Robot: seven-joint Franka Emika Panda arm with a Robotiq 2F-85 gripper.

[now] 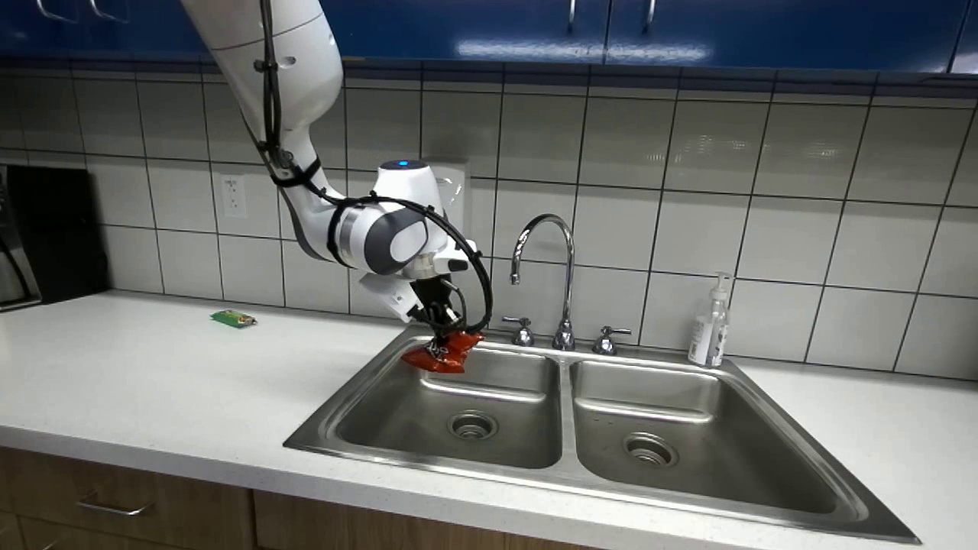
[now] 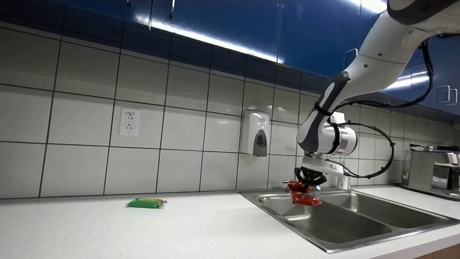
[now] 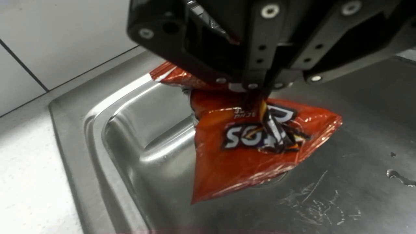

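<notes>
My gripper is shut on a pinched fold of a red chip bag (image 3: 230,167), whose printed front is creased under the fingertips. In exterior view 1 the bag (image 1: 435,359) hangs over the back left part of the left sink basin (image 1: 513,440). Exterior view 2 has the bag (image 2: 305,199) just below the black fingers, above the sink's near basin. The bag covers most of the drain in the wrist view. A small green packet (image 1: 234,318) lies flat on the counter left of the sink, well away from my gripper; it also shows in exterior view 2 (image 2: 146,203).
A chrome faucet (image 1: 565,293) with two handles rises behind the sink. The soap bottle (image 1: 710,325) stands at the back right corner. On the wall hangs a white dispenser (image 2: 256,133). Counter space (image 1: 165,376) left of the sink is mostly clear.
</notes>
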